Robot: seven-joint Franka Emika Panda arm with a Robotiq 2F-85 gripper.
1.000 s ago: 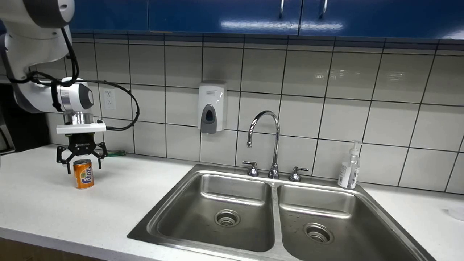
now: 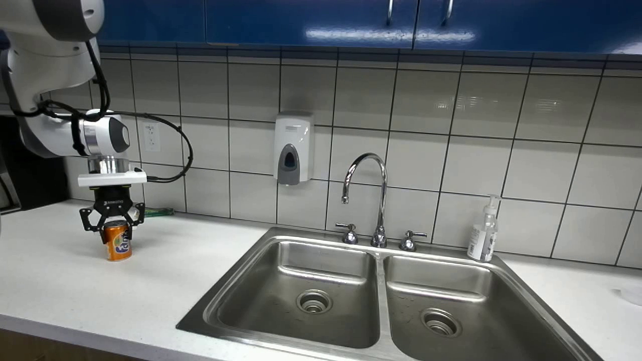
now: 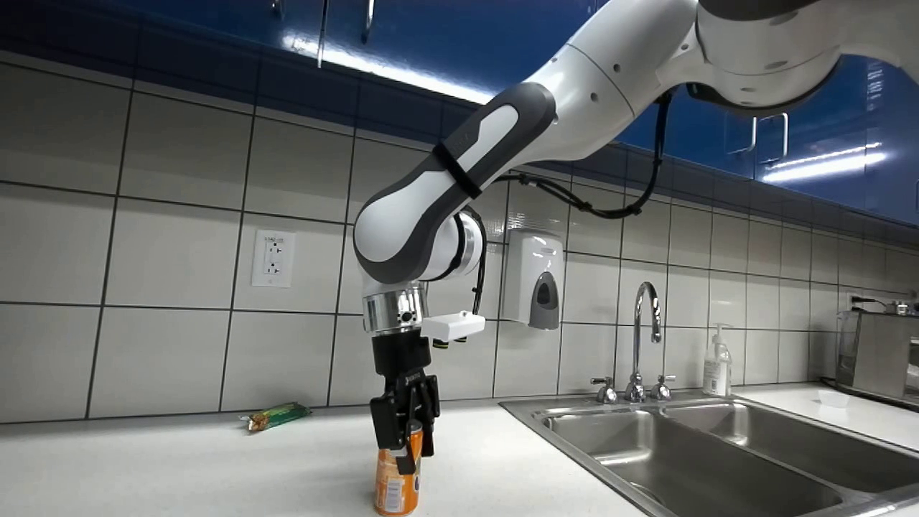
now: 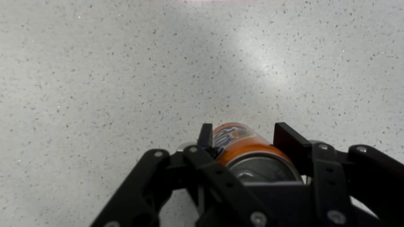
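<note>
An orange Fanta can (image 2: 119, 245) stands upright on the white counter at the left in exterior view 1. My gripper (image 2: 118, 236) points down over it, shut on the can's upper part with a finger on each side. In exterior view 2 the can (image 3: 397, 482) shows its lower half beneath the black fingers. From the wrist, the can's orange side and grey top (image 4: 265, 168) lie between the fingertips of my gripper; the rear of its top is hidden by the gripper's body.
A green packet (image 3: 277, 416) lies on the counter near the tiled wall. To the right is a double steel sink (image 2: 379, 289) with a tall faucet (image 2: 382, 198) and a soap bottle (image 2: 483, 234). Open counter surrounds the can.
A second ago the fingers were spread wide around the can's top. They have closed onto it, and the can has shifted very slightly to the right. The arm has hardly moved.
</note>
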